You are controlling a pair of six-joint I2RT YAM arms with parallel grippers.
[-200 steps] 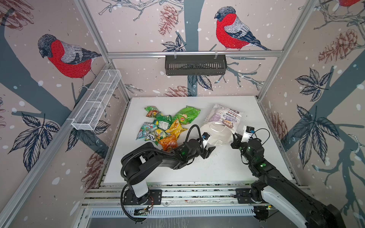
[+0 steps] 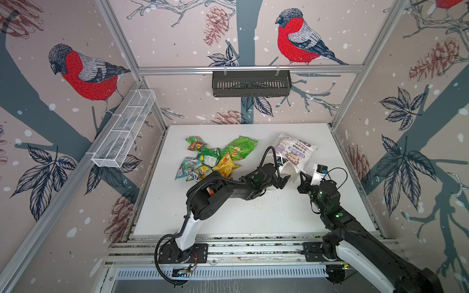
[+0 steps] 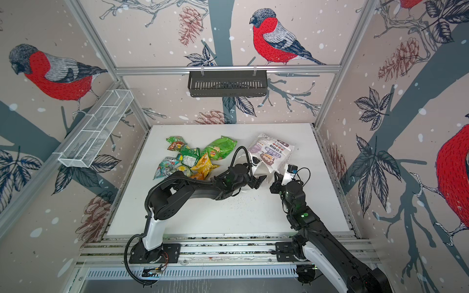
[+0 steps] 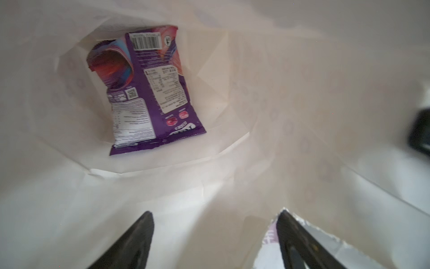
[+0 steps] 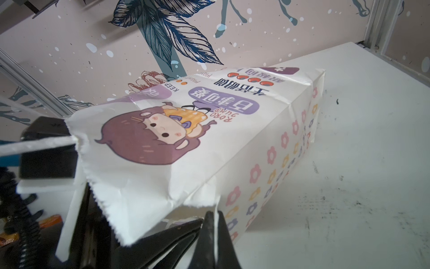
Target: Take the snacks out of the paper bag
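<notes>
The white printed paper bag (image 2: 294,150) lies on its side at the back right, its mouth toward the arms. Inside it, in the left wrist view, a purple snack packet (image 4: 168,92) rests near the bottom. My left gripper is at the mouth with its fingers apart and nothing between them; the packet is deeper in. A torn edge of the bag shows by its right finger. My right gripper is shut on the bag's thin rim, seen as a white line between the fingers.
Left of the bag lie several removed-looking snack packets, among them a green one (image 2: 241,147) and a yellow one (image 2: 225,165). A white wire basket (image 2: 124,128) hangs on the left and a dark basket (image 2: 251,84) at the back. The table's front is clear.
My left gripper has moved right and toward the back, into the bag's mouth. The bag has shifted slightly right and its mouth is more covered by the arm. The right arm has stayed nearly still.
</notes>
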